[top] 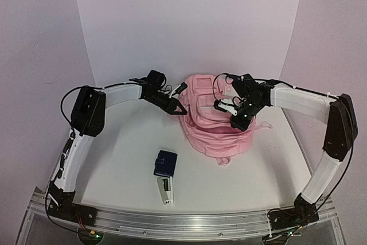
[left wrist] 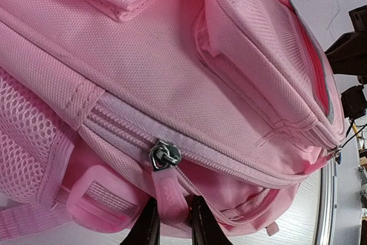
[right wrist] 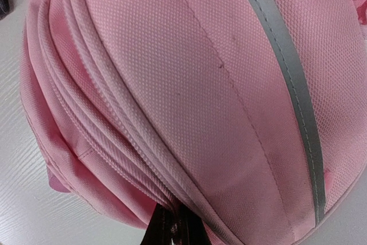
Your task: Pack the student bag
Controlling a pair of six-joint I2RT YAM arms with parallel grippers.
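A pink bag (top: 221, 142) lies on the table, its main opening gaping towards the front. My left gripper is at the bag's left side, shut on the pink zipper pull (left wrist: 167, 190), which runs down between its fingers. To the right of the metal slider (left wrist: 164, 155) the zipper edges spread apart; to its left they run together. At the bag's right side my right gripper is shut on the bag's zipper edge (right wrist: 163, 196), where the fabric bunches into its fingertips. The bag's inside is mostly hidden.
A dark blue notebook or case (top: 166, 163) lies on the table in front of the bag. Touching or close to it is a pale case with a dark part (top: 165, 190). The white table (top: 126, 159) is bare on the left.
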